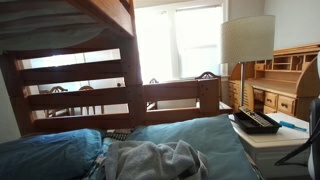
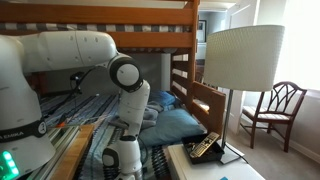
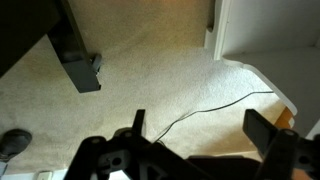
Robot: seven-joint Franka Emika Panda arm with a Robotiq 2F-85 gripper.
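My gripper is open in the wrist view, its dark fingers (image 3: 138, 122) spread wide with nothing between them. It points down at beige carpet (image 3: 160, 85). In exterior view 2 the white arm (image 2: 125, 150) bends downward beside the bed, and its fingertips are not clear there. A black tray (image 1: 255, 122) holding small items stands on the white nightstand (image 1: 275, 139). Beside the tray lies a blue marker-like object (image 1: 293, 126). On the bed are a grey blanket (image 1: 155, 160) and a blue pillow (image 1: 50, 152).
A tall lamp (image 1: 247, 40) rises behind the tray. The wooden bunk frame (image 1: 130, 70) borders the bed. Below the gripper, a thin dark cable (image 3: 215, 108) crosses the carpet near white furniture (image 3: 270, 70). A dark post-like part (image 3: 75, 60) stands at upper left.
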